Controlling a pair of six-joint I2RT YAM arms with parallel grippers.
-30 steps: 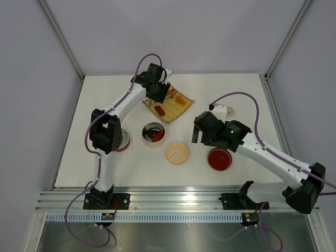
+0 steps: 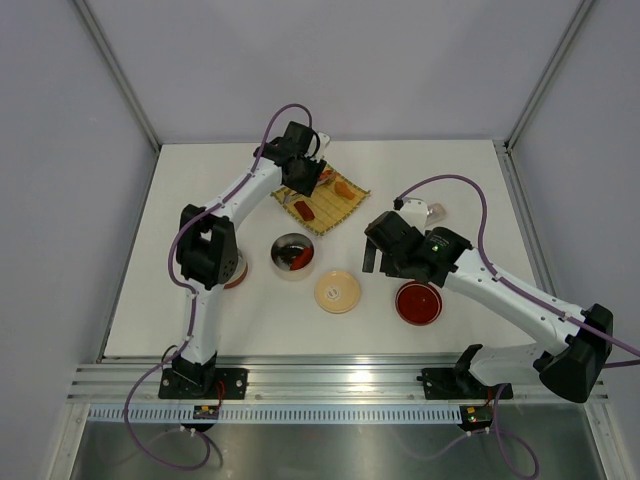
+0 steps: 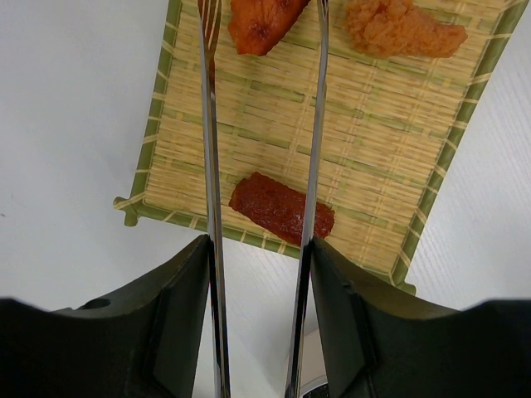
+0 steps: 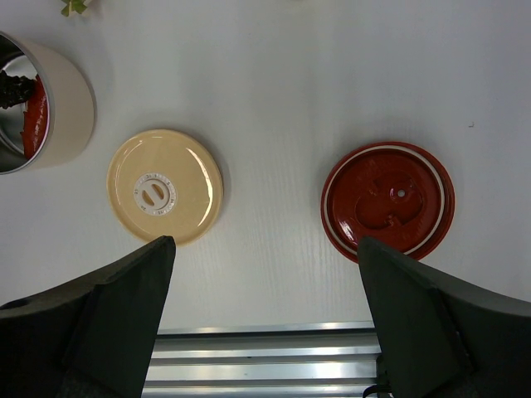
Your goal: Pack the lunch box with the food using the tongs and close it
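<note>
My left gripper (image 2: 310, 175) is over the bamboo mat (image 3: 377, 166); in the left wrist view it stands part open, the two arms of one pair of metal tongs running forward from its fingers, their tips either side of a glazed meat piece (image 3: 261, 25). A fried piece (image 3: 398, 33) and a reddish-brown piece (image 3: 274, 207) lie on the mat. A cream pot (image 4: 66, 112) holds red and dark food. My right gripper (image 2: 383, 257) stands open and empty above the table, near a beige lid (image 4: 166, 191) and a red lid (image 4: 386, 199).
A red-based container (image 2: 234, 275) is partly hidden by the left arm. A small pale item (image 2: 435, 212) sits behind the right arm. Table space is clear at front left and back right.
Over the last second the left arm has shifted very slightly, and the right arm has moved slightly left. The food and containers look unchanged.
</note>
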